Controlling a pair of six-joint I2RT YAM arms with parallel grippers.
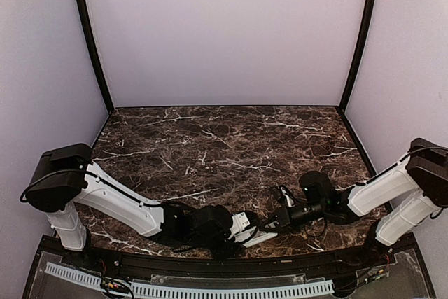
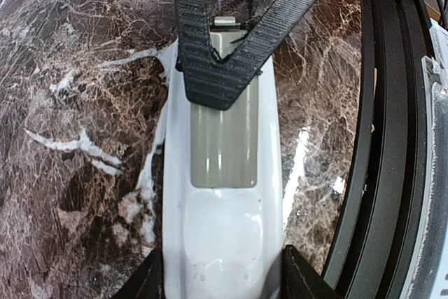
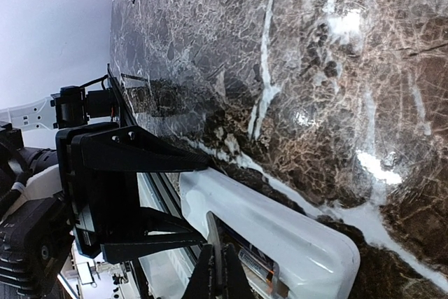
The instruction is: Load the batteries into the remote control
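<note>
The white remote control lies near the front edge of the table, back side up. In the left wrist view its near end is between the fingers of my left gripper, which touch both sides. A thin grey battery cover stands tilted up over the compartment, and its edge shows between the fingers of my right gripper, shut on it. Under the raised cover, in the right wrist view, part of a battery is visible inside the compartment. The rest of the compartment is hidden.
A dark rail runs along the front edge, close beside the remote. Behind both arms the marble-patterned tabletop is bare. The two grippers are very close together over the remote.
</note>
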